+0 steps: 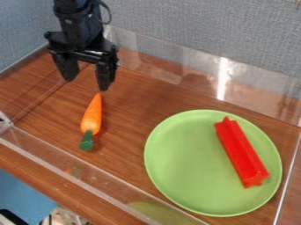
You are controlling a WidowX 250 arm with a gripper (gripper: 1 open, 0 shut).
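My black gripper [87, 68] hangs open at the upper left, above the wooden table and behind the carrot, with nothing between its fingers. An orange carrot [93, 112] with a green top pointing toward the front lies on the table below the gripper. At the right, a round green plate [182, 176] holds a long red block [240, 154], lying diagonally on it.
Clear low walls edge the table [147, 101] at the back and along the front. Bare wood lies between the carrot and the back wall. A grey textured wall [212, 35] stands behind.
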